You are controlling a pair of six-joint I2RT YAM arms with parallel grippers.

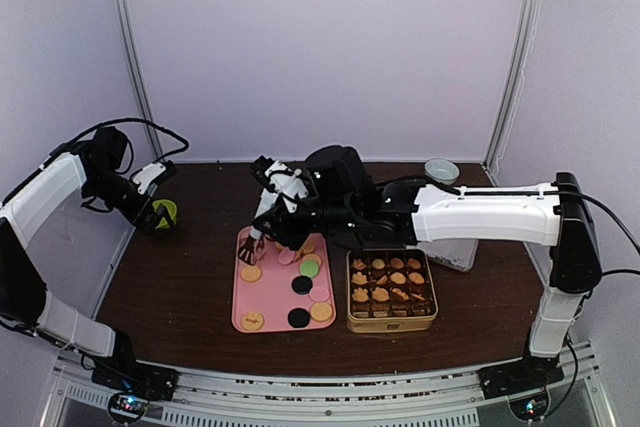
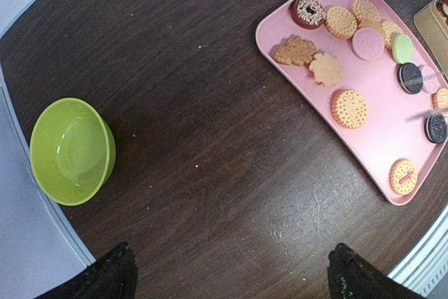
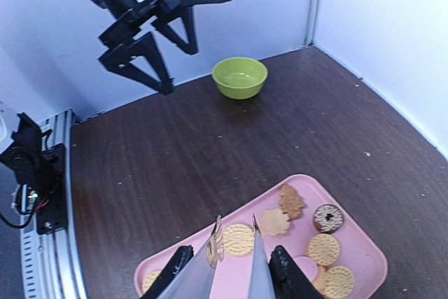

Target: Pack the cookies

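Observation:
My right gripper holds white tongs (image 3: 212,264) between its fingers. The two tong tips stand apart, over or near a round biscuit (image 3: 238,232) on the pink tray (image 3: 302,181); I cannot tell whether they touch it. Also on the tray are a chocolate ring with sprinkles (image 2: 309,12), a tree-shaped cookie (image 2: 295,51), a flower-shaped one (image 2: 326,69), a pink one (image 2: 368,44), a green one (image 2: 402,48) and dark sandwich cookies (image 2: 411,78). A metal tin (image 1: 391,325) with cookies in compartments stands right of the tray. My left gripper is open and empty.
A green bowl (image 2: 72,152) stands at the table's left, close to my left gripper. Behind the tin, a white bowl (image 1: 441,171) and a clear container (image 1: 460,255) are partly hidden by my right arm. Bare table lies left of the tray.

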